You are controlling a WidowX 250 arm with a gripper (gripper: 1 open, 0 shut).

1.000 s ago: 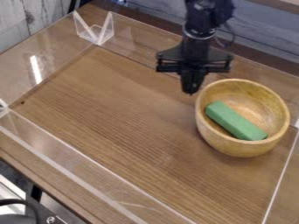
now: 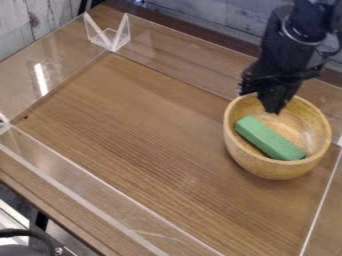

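Note:
My gripper (image 2: pixel 277 97), black and hanging from the top right, is over the back rim of a light wooden bowl (image 2: pixel 302 162) on the right side of the table. The gap between its fingertips is hard to make out. A green block (image 2: pixel 270 138) lies inside the bowl.
The wooden table (image 2: pixel 120 150) is bare across its middle and left. A small clear wire-like object (image 2: pixel 110 35) stands at the back left. The back wall runs along the top, and a dark round object (image 2: pixel 27 240) sits at the bottom left corner.
My gripper has moved to the right, from left of the bowl to over its back rim. The bowl and green block look unmoved.

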